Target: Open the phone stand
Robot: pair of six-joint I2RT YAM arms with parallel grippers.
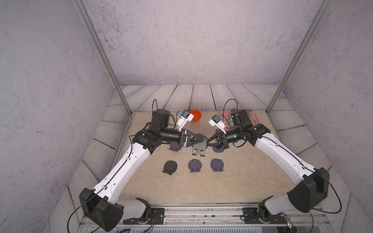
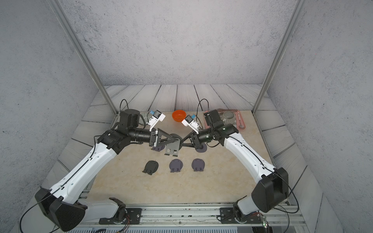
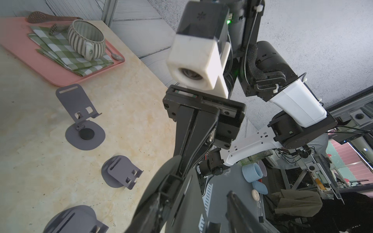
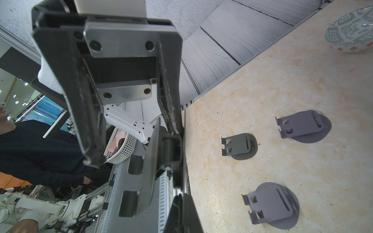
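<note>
A grey phone stand is held up off the table in the middle, between my two arms. My right gripper is shut on the stand, near where its round base and its slotted plate meet. From the other side comes my left gripper, part open, its blurred fingers on either side of the plate. Whether they touch it I cannot tell. On the table, one purple-grey stand is unfolded; several others, such as the dark stand, lie folded flat.
At the back is an orange bowl. A pink tray with a striped cup and checked cloth lies back right, partly behind the right arm. A patterned bowl sits back left. The table's front is clear.
</note>
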